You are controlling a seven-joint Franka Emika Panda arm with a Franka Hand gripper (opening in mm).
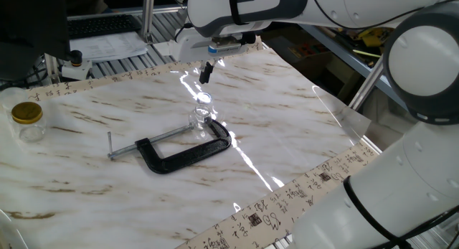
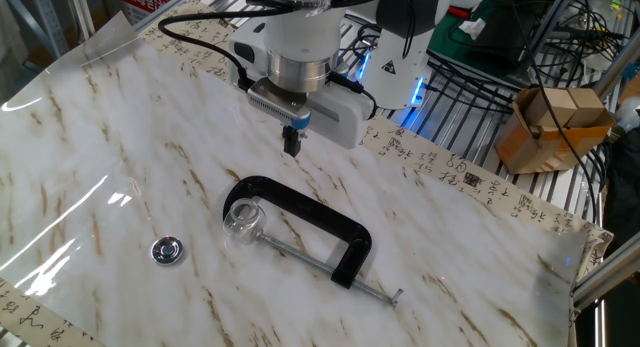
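Observation:
A black C-clamp [image 1: 188,157] lies flat on the marble-patterned sheet, its silver screw [image 2: 325,264] ending in a cross handle. At the screw's inner end a small clear glass jar [image 2: 240,222] sits inside the clamp's frame, by the fixed end; whether it is gripped tightly cannot be told. A round silver disc [image 2: 167,250], perhaps a lid, rests apart from the clamp and jar; in exterior view 1 it shows as a bright circle [image 1: 204,98] behind the jar. My gripper [image 2: 291,140] hangs above the sheet, clear of everything, its black fingers together and nothing visible between them.
A jar with a gold lid [image 1: 27,114] stands at the left in exterior view 1. A keyboard [image 1: 104,25] and papers [image 1: 107,47] lie beyond the sheet. In exterior view 2 a cardboard box [image 2: 550,137] sits at the right. Much of the sheet [image 1: 86,191] is bare.

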